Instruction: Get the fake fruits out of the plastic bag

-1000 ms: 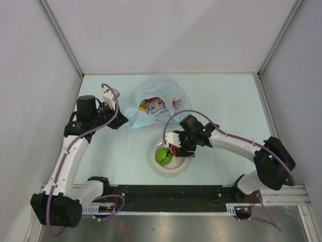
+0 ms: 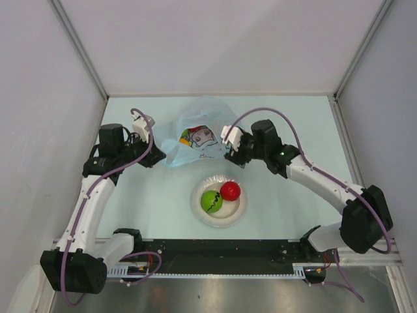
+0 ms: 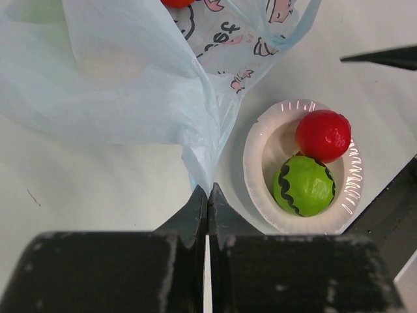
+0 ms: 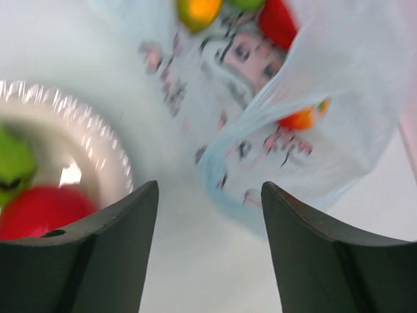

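Observation:
A pale blue plastic bag (image 2: 190,147) lies open at the back centre. Inside, the right wrist view shows blurred fruits: yellow (image 4: 199,10), red (image 4: 276,26), green and orange (image 4: 300,119). My left gripper is shut on the bag's gathered edge. My right gripper stands open above the bag's right side, nothing between its fingers. A paper plate (image 2: 218,218) in front of the bag holds a red fruit (image 2: 230,190) and a green melon (image 2: 212,202).
The white table is clear at right (image 2: 313,130) and front left. A dark edge (image 2: 215,246) runs along the front.
My right arm has moved back from over the plate toward the bag, uncovering the red fruit on the plate. The left arm stays still.

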